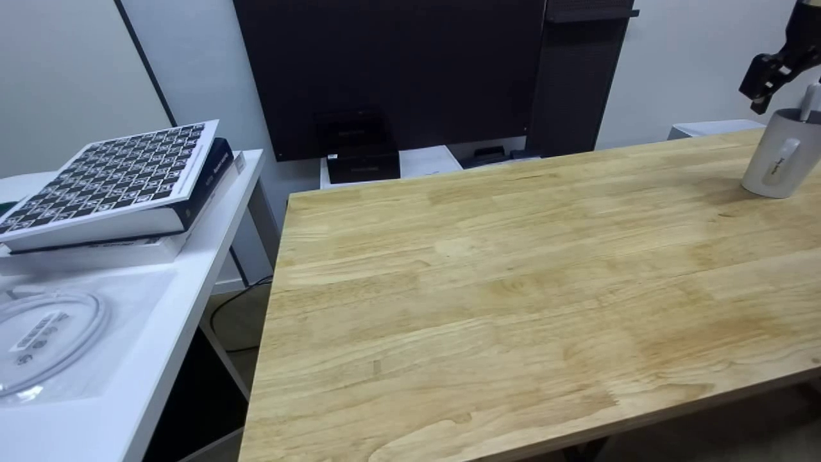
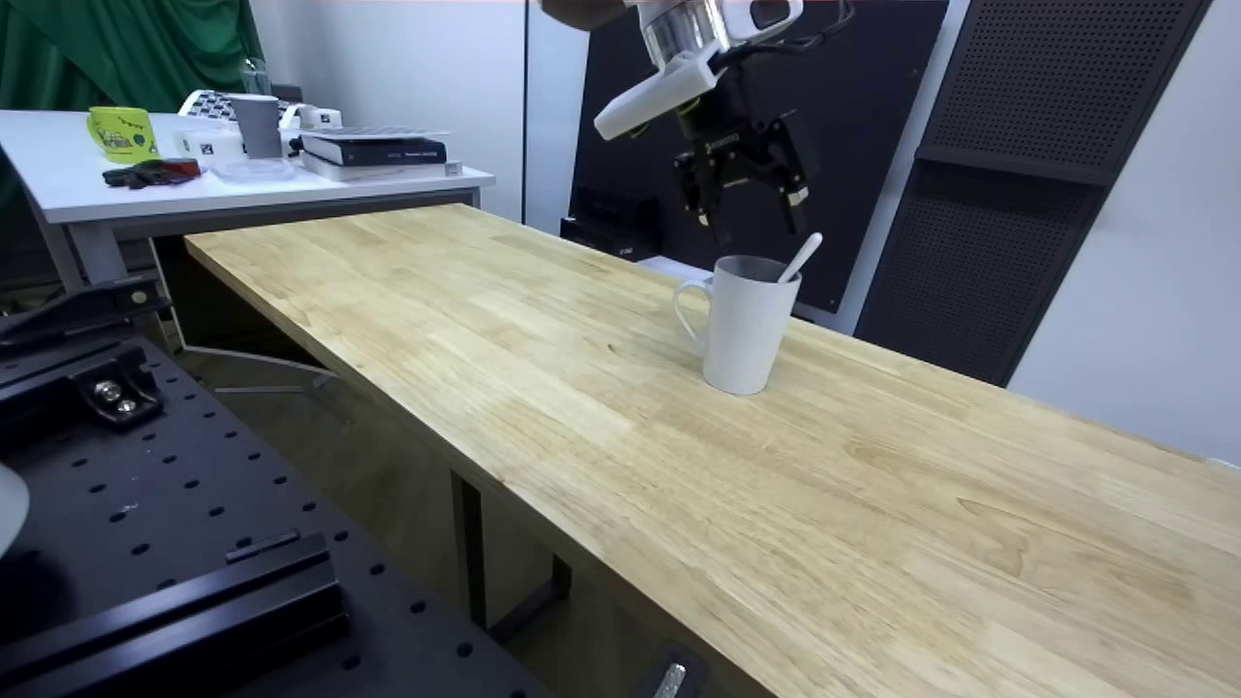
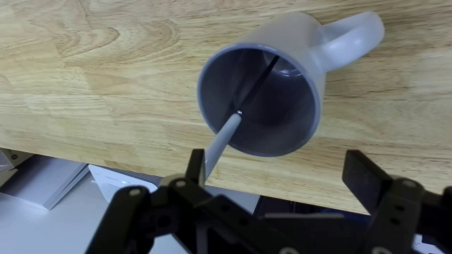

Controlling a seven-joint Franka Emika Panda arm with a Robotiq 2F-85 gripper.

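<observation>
A white mug [image 2: 745, 328] with a grey inside stands upright on the wooden table. In the wrist view its handle [image 3: 351, 40] points to the upper right. A utensil with a pale handle [image 3: 222, 141] leans out of the mug over the rim; its dark shaft reaches down inside. Above the mug, my gripper [image 2: 752, 209] is open with its fingers wide apart. Seen from the wrist, the utensil's handle end runs close by the left finger [image 3: 195, 165]; whether they touch I cannot tell. Only part of the gripper shows in exterior view 1.
Most of the wooden tabletop [image 1: 492, 300] is bare. A white side table [image 2: 349, 200] holds books [image 2: 372, 151], a green mug [image 2: 122, 134] and a grey cup [image 2: 258, 126]. A black perforated board [image 2: 233, 523] lies at the near left.
</observation>
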